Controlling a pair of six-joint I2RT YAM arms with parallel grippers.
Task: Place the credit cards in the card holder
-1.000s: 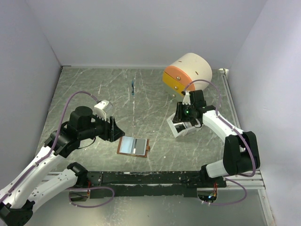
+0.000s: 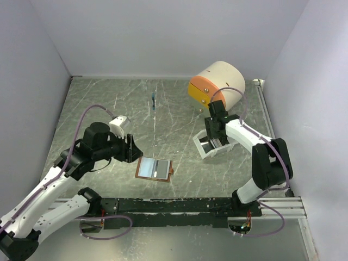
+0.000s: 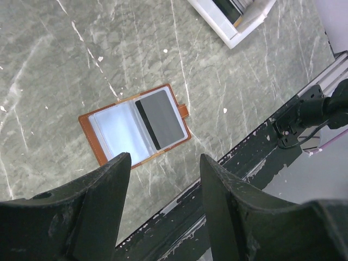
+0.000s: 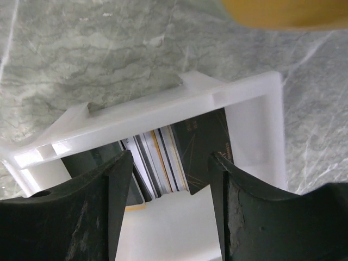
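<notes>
The brown card holder (image 3: 147, 124) lies spread flat on the table, clear pockets upward, its clasp tab on the right. Left of it and higher, my left gripper hangs with its fingers apart and empty. A white box (image 2: 205, 151) at the right holds several cards. In the right wrist view, thin cards (image 4: 157, 160) stand on edge between a dark card (image 4: 204, 144) and other dark ones (image 4: 98, 160). My right gripper is open above the box, fingers straddling the cards without closing on them.
Behind the box stands a cream cabinet (image 2: 227, 73) with orange and yellow drawers, close to my right arm. A small blue item (image 2: 154, 100) lies at the back middle. Bare marble table (image 2: 179, 122) separates holder and box.
My right gripper has shifted slightly right over the white box, and its arm has swung a little left and turned. The left arm, holder and box look unmoved.
</notes>
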